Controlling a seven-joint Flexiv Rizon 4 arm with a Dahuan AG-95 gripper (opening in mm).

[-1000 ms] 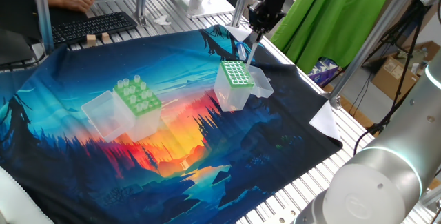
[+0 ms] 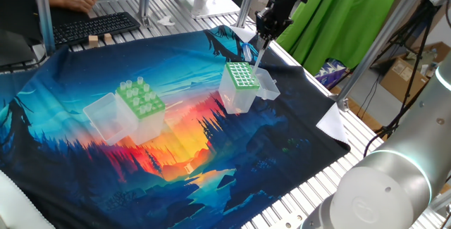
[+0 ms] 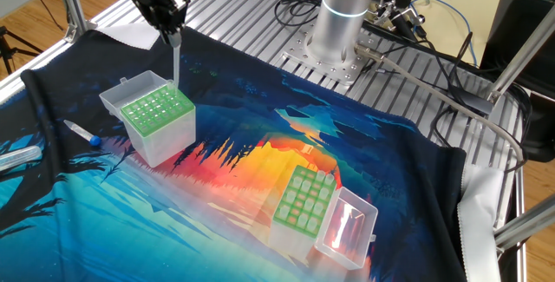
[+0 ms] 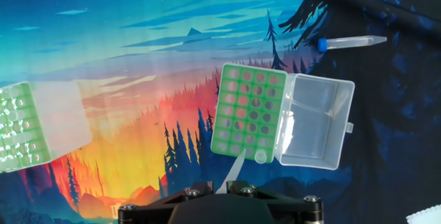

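Observation:
My gripper is shut on a slender translucent pipette tip (image 4: 236,170), which points down at a slight slant. The tip (image 3: 176,63) hangs at the edge of a box with a green rack top (image 3: 158,108), near a corner; whether it touches cannot be told. Most holes of that rack (image 4: 246,110) look empty, but a round clear piece (image 4: 260,156) shows at its near right corner. A second box (image 2: 141,106) has several clear tips (image 2: 140,81) standing up from its green rack; in the wrist view it is cut off at the left.
Both boxes have open lids, lying out to their sides. A blue-capped tube or marker (image 4: 351,43) rests on the printed cloth (image 2: 204,180). Bare cloth separates the two boxes.
Over the last second my gripper has shifted slightly to the right in exterior view 1, with the held tip moving along. Boxes and lids have stayed put.

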